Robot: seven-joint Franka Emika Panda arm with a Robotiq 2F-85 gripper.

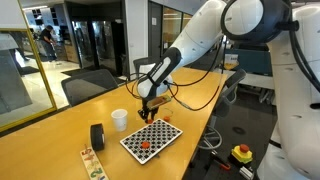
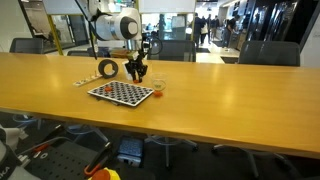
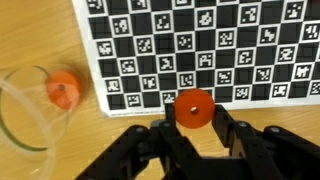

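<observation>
Pinched between the fingertips of my gripper is a small round orange piece (image 3: 194,108). In the wrist view it shows at the near edge of a black-and-white checkered marker board (image 3: 158,112). Seen from outside, the gripper (image 1: 151,119) is raised above the back part of the board (image 1: 133,146). A second orange piece (image 1: 146,145) lies on the board. A third orange piece (image 3: 63,90) sits on the table just off the board, close to a clear cup (image 3: 38,150).
A white paper cup (image 1: 120,121) stands behind the board. To its left are a black ring-shaped roll (image 2: 107,68) and a light strip with small marks (image 1: 92,163). The wooden table (image 2: 240,105) is bare over a wide area.
</observation>
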